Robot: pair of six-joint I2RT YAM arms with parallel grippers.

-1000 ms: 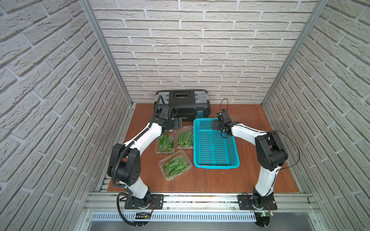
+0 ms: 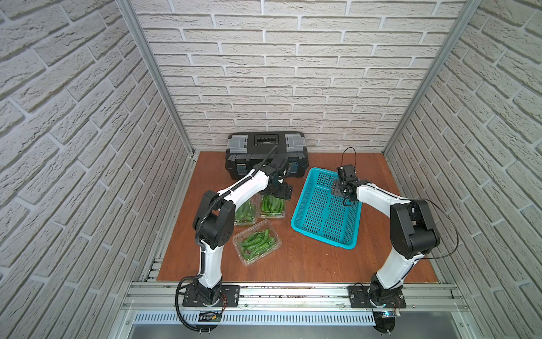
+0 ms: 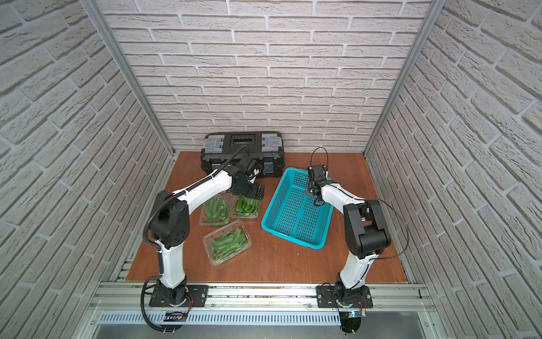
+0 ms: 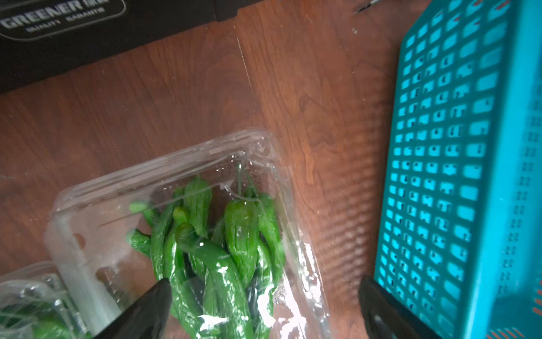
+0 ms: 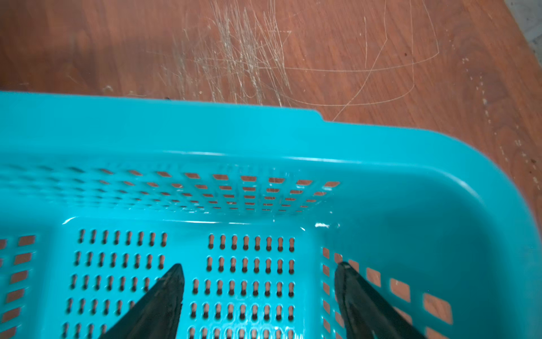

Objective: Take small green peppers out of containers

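Green peppers fill three clear plastic containers on the left of the table: one at the front (image 2: 257, 243), one behind it at left (image 2: 244, 212), one beside that (image 2: 272, 207). My left gripper is open above the back right container, its fingers spread wide over the peppers (image 4: 225, 276). That container looks covered by clear plastic. A turquoise basket (image 2: 323, 217) sits empty to the right, its near end turned leftward. Over its far right part, my right gripper has its fingers apart, with nothing between them.
A black toolbox (image 2: 266, 152) stands behind the containers, close to the left arm. A narrow strip of bare table separates the basket wall (image 4: 434, 169) from the nearest container. The table front and right are mostly clear.
The basket has shifted right and turned, opening a gap beside the containers. My left gripper has moved right, from behind the left container to above the back right one. The right gripper also moved right.
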